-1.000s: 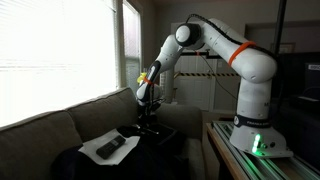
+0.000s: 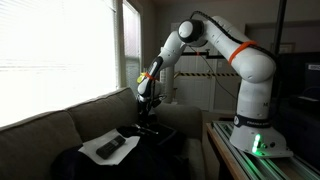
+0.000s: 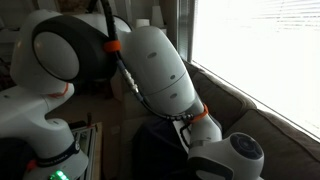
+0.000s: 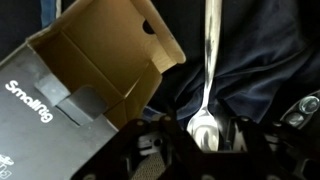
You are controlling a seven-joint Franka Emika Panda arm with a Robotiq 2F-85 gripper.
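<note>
A metal spoon (image 4: 211, 55) lies on dark cloth in the wrist view, its handle pointing to the top and its bowl (image 4: 204, 130) at the bottom. Around that bowl, the dark fingers of my gripper stand apart, one on each side; whether they touch the spoon cannot be seen. Left of the spoon is an open cardboard box (image 4: 95, 55), brown inside, with a grey printed flap. In exterior view 1 my gripper (image 2: 148, 102) is low over the far end of the sofa, small and dark.
A metal object with round parts (image 4: 302, 108) sits at the right edge of the wrist view. Dark cloth (image 2: 75, 163) covers the near sofa seat, with a pale flat object (image 2: 108, 147) on it. The sofa back (image 2: 95, 115) runs behind.
My arm has shifted slightly to the right in exterior view 1, with the gripper staying low over the sofa. The cloth and the pale object have not moved.
</note>
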